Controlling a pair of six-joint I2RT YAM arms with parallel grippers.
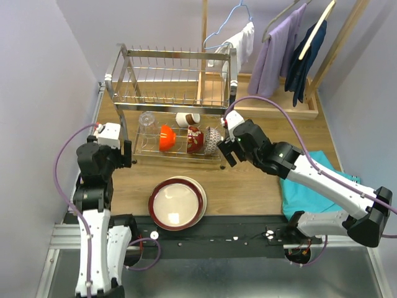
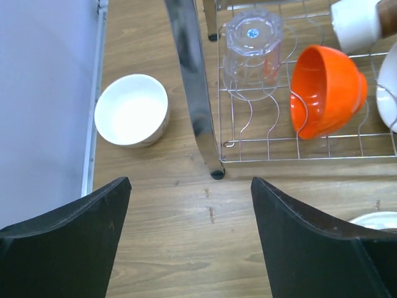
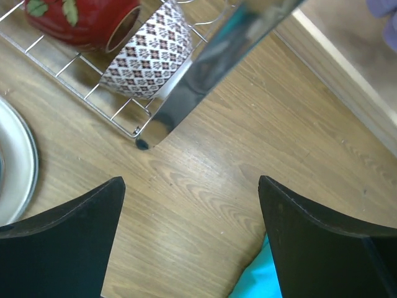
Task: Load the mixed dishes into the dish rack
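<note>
A two-tier metal dish rack holds a clear glass, an orange bowl, a white-and-brown cup, a red patterned mug and a checked cup. A white bowl sits on the counter left of the rack. Stacked plates, the top one maroon-rimmed, lie in front. My left gripper hovers left of the rack's front leg, open and empty. My right gripper stands open near the rack's right front leg, nothing between its fingers.
Hanging clothes on a wooden stand occupy the back right. A teal cloth lies at right. Bare counter shows between the plates and the cloth. Walls close in on both sides.
</note>
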